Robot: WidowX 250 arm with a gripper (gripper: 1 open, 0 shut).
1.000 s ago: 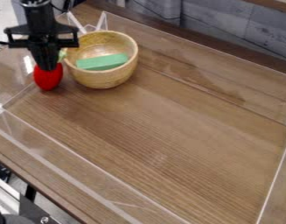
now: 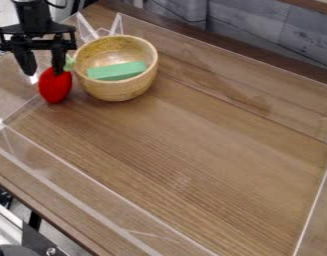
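The black gripper [image 2: 38, 40] hangs at the upper left, its fingers apart and pointing down, above and slightly left of a red rounded object [image 2: 55, 86]. That object rests on the wooden table just left of a tan bowl [image 2: 132, 80], which holds a light green block [image 2: 118, 71]. A small pale green item, partly hidden, shows between the red object and the bowl.
The wooden table [image 2: 193, 160] is clear across the middle, right and front. A white wire-like item [image 2: 102, 30] stands behind the bowl. Dark edges border the table at the upper right and lower left.
The gripper has risen from over the red object and moved toward the left. The red object and bowl show no clear change of place.
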